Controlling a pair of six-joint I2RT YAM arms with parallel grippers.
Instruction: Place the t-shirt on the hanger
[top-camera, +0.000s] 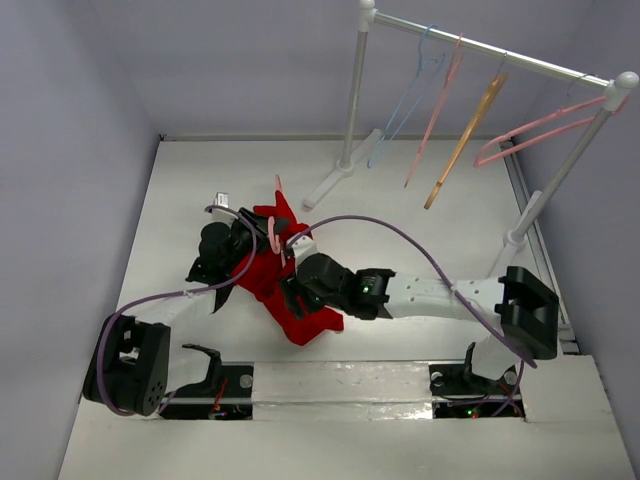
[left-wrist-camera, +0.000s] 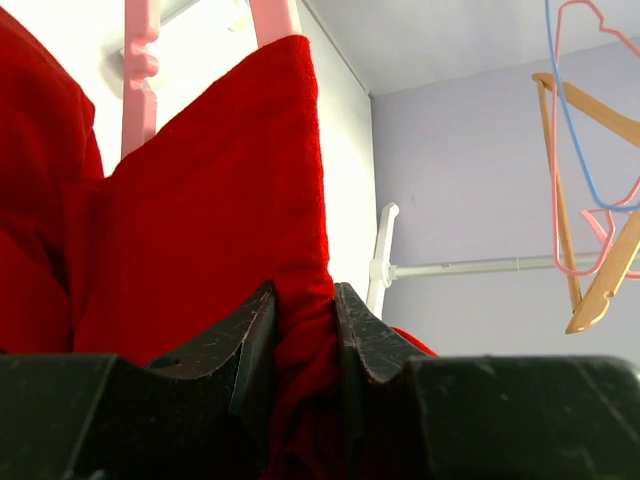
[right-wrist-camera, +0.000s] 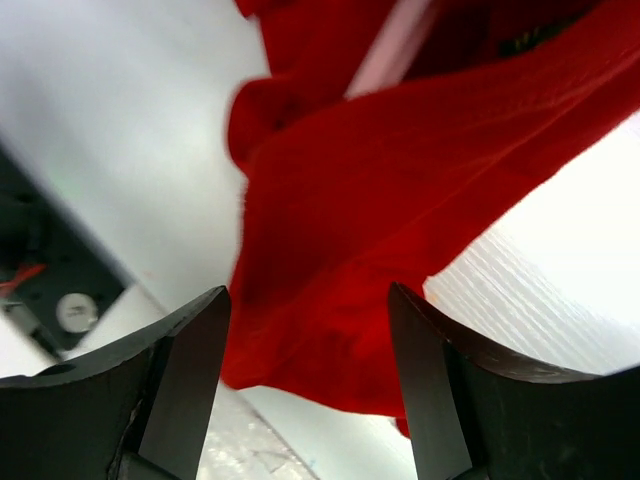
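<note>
The red t shirt (top-camera: 298, 320) hangs bunched below my left gripper (top-camera: 275, 226), its lower end toward the front of the table. In the left wrist view, gathered red cloth fills the space between the left fingers, which press it from both sides. A pink hanger pokes out of the shirt there; part of it (right-wrist-camera: 395, 45) also shows among the folds in the right wrist view. My right gripper is open, its fingers (right-wrist-camera: 205, 335) on either side of the shirt's lower part, with cloth beyond them. Most of the hanger is hidden by cloth.
A white rack (top-camera: 480, 43) stands at the back right. From it hang a blue hanger (top-camera: 408, 95), a wooden hanger (top-camera: 467, 138) and pink hangers (top-camera: 540, 125). White table (top-camera: 400, 235) lies bare between shirt and rack.
</note>
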